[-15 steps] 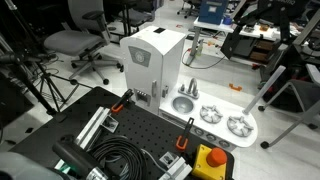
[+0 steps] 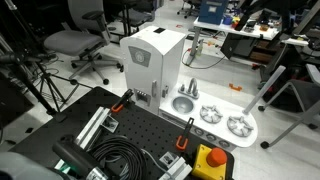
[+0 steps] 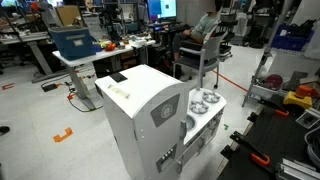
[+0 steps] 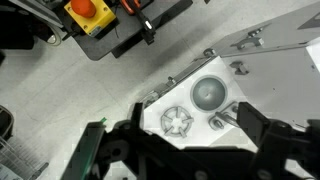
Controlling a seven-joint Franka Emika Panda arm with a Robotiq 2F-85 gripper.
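A white toy kitchen counter [image 2: 215,106] stands on the floor with a grey sink bowl [image 4: 208,93], a faucet [image 4: 229,114] and two stove burners, one burner [image 4: 176,121] clear in the wrist view. At the counter's end rises a tall white cabinet [image 2: 152,62], its door seen in both exterior views. My gripper hangs above the counter. Its two black fingers are spread wide at the lower left and right of the wrist view, with no object held between them. In exterior view 1, dark arm parts fill the upper right.
Beside the counter is a dark perforated table [image 2: 140,135] with orange-handled clamps, coiled black cable [image 2: 118,157] and a yellow box with a red button [image 2: 211,160]. Office chairs [image 2: 85,38] and a blue bin [image 3: 76,42] stand farther off. Floor with a small orange object lying on it surrounds the cabinet.
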